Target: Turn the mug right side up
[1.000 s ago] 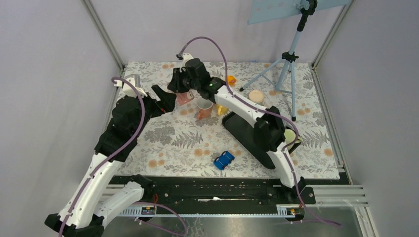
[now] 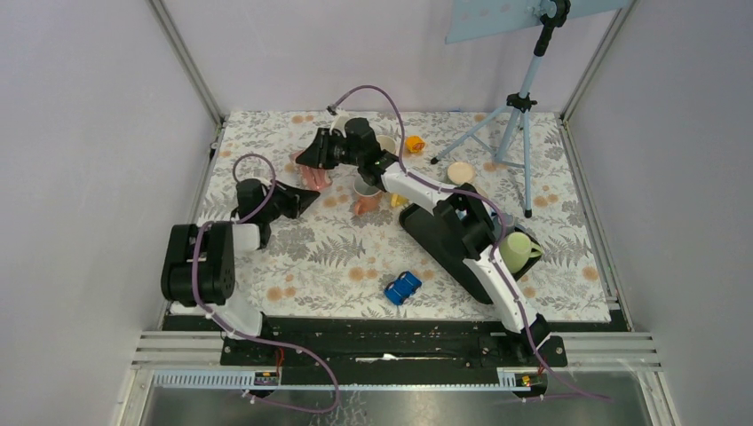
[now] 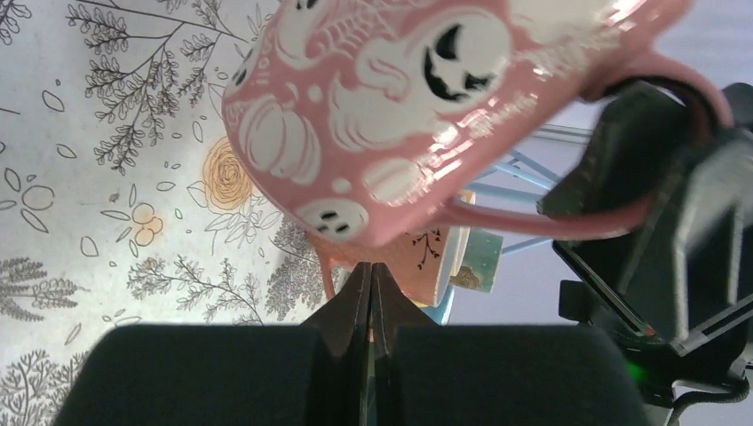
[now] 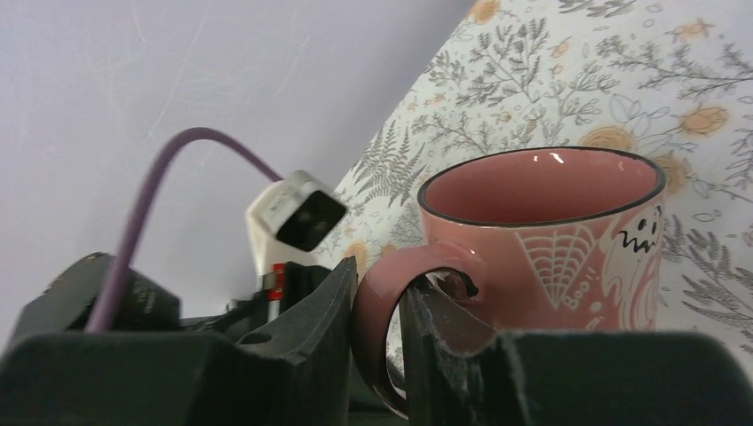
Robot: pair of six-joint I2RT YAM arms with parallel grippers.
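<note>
A pink mug with white ghost designs (image 2: 313, 176) (image 3: 382, 115) (image 4: 568, 275) is in my right gripper (image 2: 320, 153), shut on its handle. The mug's dark rim and open interior face upward in the right wrist view. My left gripper (image 2: 309, 197) is shut with nothing between its fingers, just below the mug in the top view. A second mug (image 2: 367, 200) (image 3: 400, 271), a peach-orange one, sits on the table to the right of the pink one.
A black tray (image 2: 432, 248) with a green mug (image 2: 517, 252) lies at the right. A blue toy car (image 2: 402, 287) is near the front. A tripod (image 2: 524, 124) stands back right; cups and a small orange object (image 2: 415, 143) sit at the back.
My left gripper has come down, changed angle and shut, and now points at the mug. The right gripper has shifted slightly left with the mug.
</note>
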